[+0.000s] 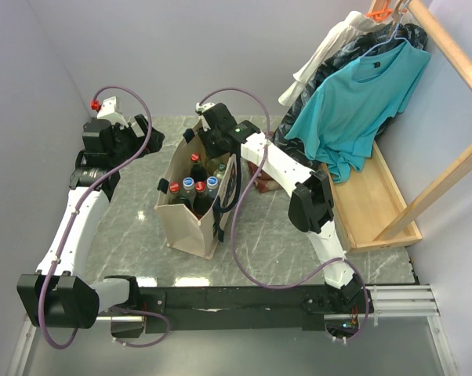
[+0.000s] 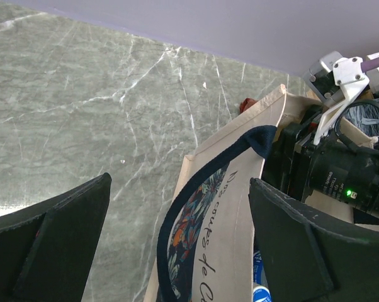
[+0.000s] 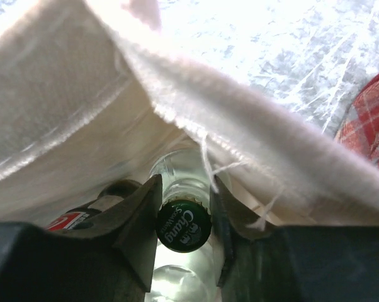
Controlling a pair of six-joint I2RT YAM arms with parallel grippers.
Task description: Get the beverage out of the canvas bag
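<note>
The canvas bag (image 1: 190,235) stands open on the table, holding several bottles. Inside its far end, in the right wrist view, a clear bottle with a green Chang cap (image 3: 184,225) stands between the fingers of my right gripper, which is shut on its neck just at the cap. From above, that gripper (image 1: 212,145) reaches down into the bag and hides this bottle. Off to the bag's left, my left gripper (image 1: 146,135) stands open and empty; its fingers (image 2: 57,233) frame the bag's side wall in the left wrist view.
Red-capped bottles (image 1: 199,186) and blue-capped ones fill the bag's near half. A red checked cloth (image 3: 369,119) lies right of the bag. Farther right is a wooden rack (image 1: 377,204) with hanging clothes. The table left of the bag is clear.
</note>
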